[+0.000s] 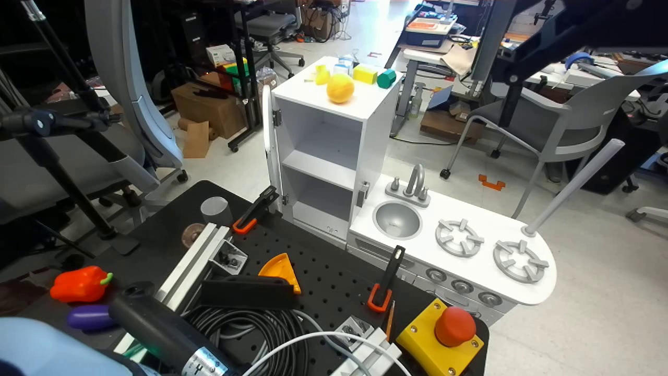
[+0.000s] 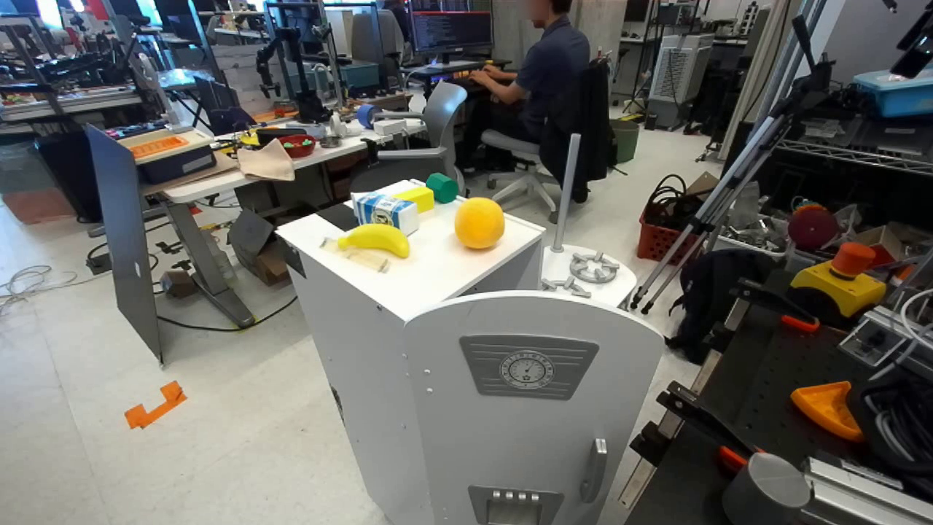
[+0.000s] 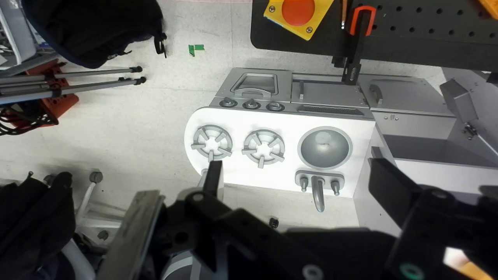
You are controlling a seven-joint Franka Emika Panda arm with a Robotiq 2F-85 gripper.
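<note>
In the wrist view my black gripper stands open, its fingers far apart and nothing between them. It hangs above the white toy kitchen counter with two burners [image 3: 262, 147] and a grey sink [image 3: 325, 147]. Dark parts of the arm [image 1: 563, 37] enter exterior view 1 at the upper right. On top of the white toy cabinet [image 1: 313, 97] lie an orange [image 2: 479, 223], a banana [image 2: 376, 239], a blue-and-white carton [image 2: 385, 211], a yellow block [image 2: 415, 200] and a green piece [image 2: 442, 187]. The cabinet's door [image 2: 533, 420] is swung open, with bare shelves visible inside.
A black pegboard table borders the kitchen, carrying clamps [image 1: 383, 285], coiled cables [image 1: 244, 329], a yellow box with a red button [image 1: 441, 338], a red pepper [image 1: 81, 284] and a purple eggplant [image 1: 90, 317]. A grey post [image 1: 576, 185] rises from the counter's rounded end.
</note>
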